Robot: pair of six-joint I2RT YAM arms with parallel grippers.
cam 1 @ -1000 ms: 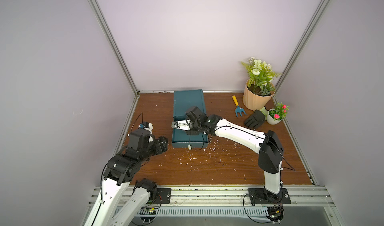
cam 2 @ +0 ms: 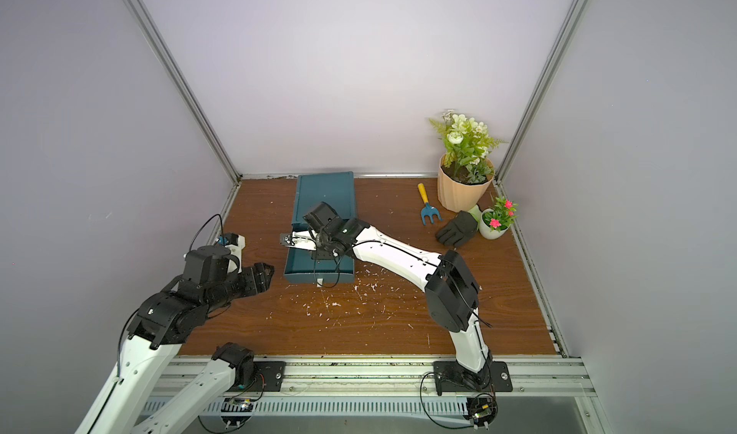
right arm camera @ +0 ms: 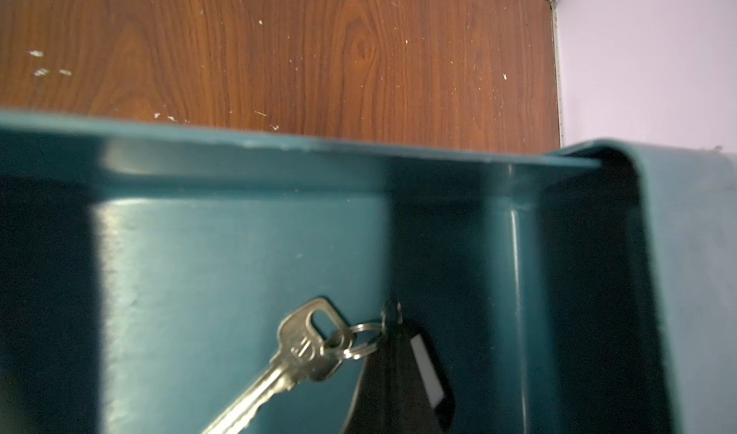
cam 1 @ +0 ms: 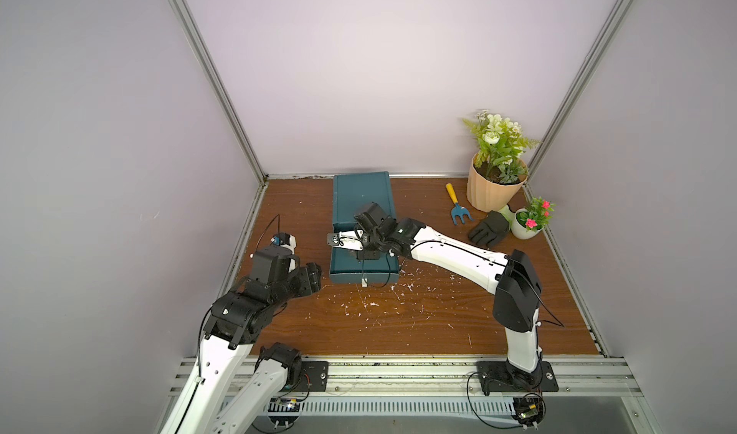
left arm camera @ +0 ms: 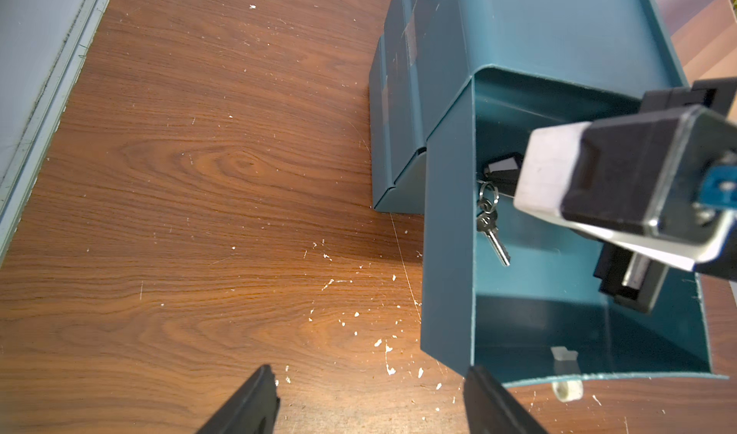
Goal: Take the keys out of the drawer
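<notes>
The teal drawer (cam 1: 387, 276) is pulled out of its unit (cam 1: 361, 192). A silver key on a ring (right arm camera: 303, 345) with a black fob (right arm camera: 399, 395) lies inside it. My right gripper hangs over the drawer, largely hiding its inside in the top views; its housing shows in the left wrist view, and its fingertips are not clearly visible, so I cannot see whether it grips anything. My left gripper stands open with nothing between its fingers, left of the drawer.
At the back right stand a large flower pot (cam 1: 491, 192) and a small one (cam 1: 526, 230), with a dark glove (cam 1: 487, 230) and a blue hand fork (cam 1: 460, 211). The table's front strip is clear apart from white scraps.
My left arm's top and cable have shifted very slightly. The right arm has moved a few pixels left since a second ago, still over the drawer.
</notes>
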